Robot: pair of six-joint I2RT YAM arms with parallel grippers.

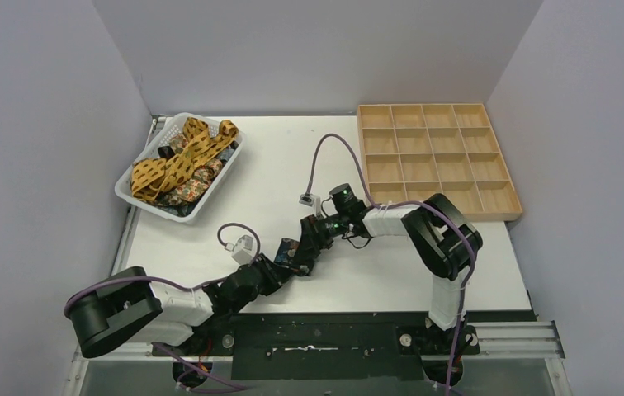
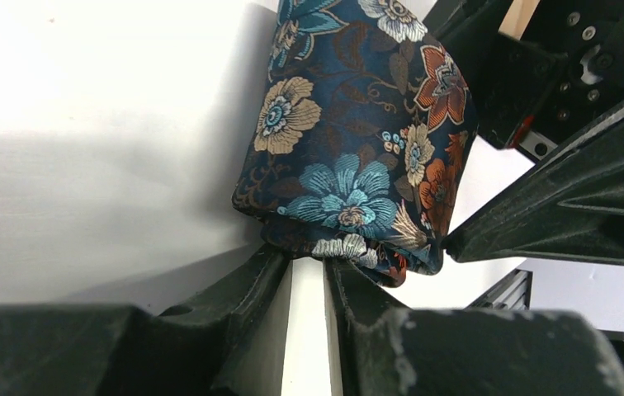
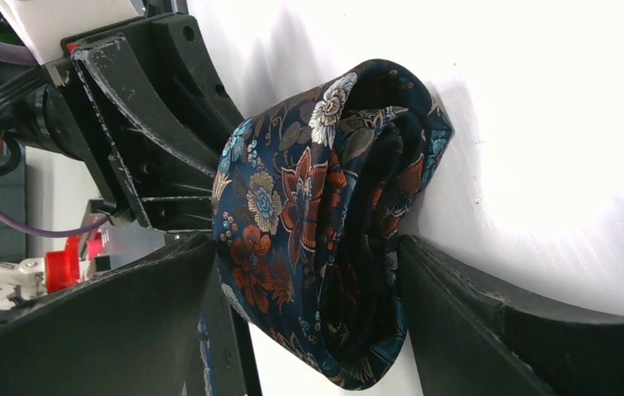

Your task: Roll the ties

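Observation:
A dark blue floral tie [image 1: 287, 250], folded into a thick flat bundle, rests near the table's front edge; both grippers partly cover it from above. Its layered folded edge [image 3: 363, 223] shows in the right wrist view. My left gripper is nearly closed, and the bundle's lower fold lies across its fingertips; how deep the cloth sits between them is hard to see. My right gripper straddles the bundle, one finger on each side, the fingers still apart by the bundle's width.
A white basket [image 1: 120, 183] holding yellow and floral ties stands at the back left. At the back right lies a wooden tray [image 1: 507, 216] with empty compartments. The table between them is clear.

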